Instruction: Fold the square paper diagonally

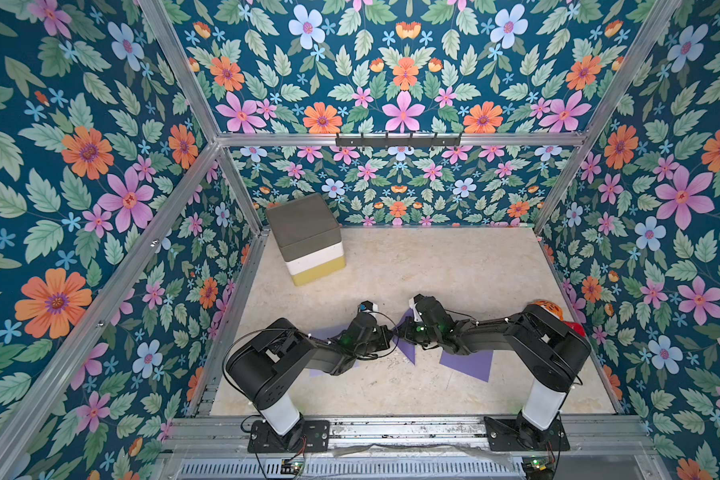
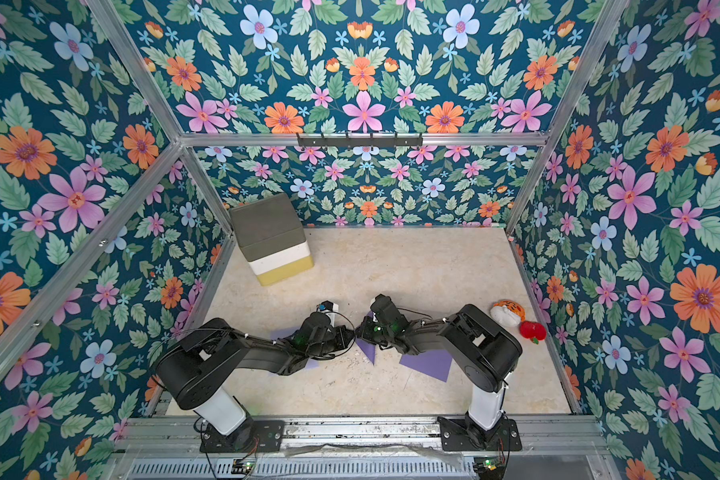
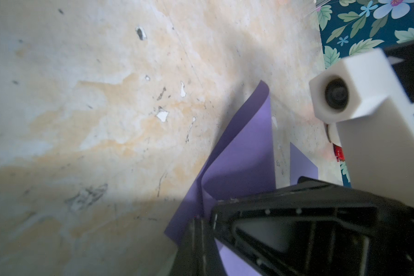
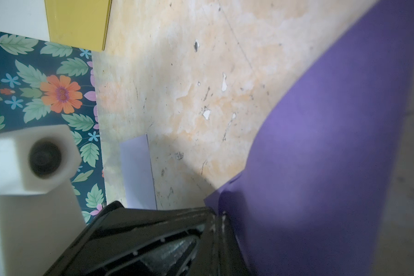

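Note:
In the middle of the table, a sheet of purple paper is curled over on itself, with a raised pointed edge. A small lower corner of it peeks out beside the curl. My two grippers meet tip to tip at this paper. My right gripper is shut at the curl's edge, with paper running in to its fingertips. My left gripper is shut over the lower part of the sheet; whether paper lies between its fingers is hidden. From above, the arms cover part of the sheet.
Another flat purple area lies under the right forearm, and a lighter purple one under the left. A box stands at back left. A red object and an orange-white one sit far right. The back table is clear except for the box at left.

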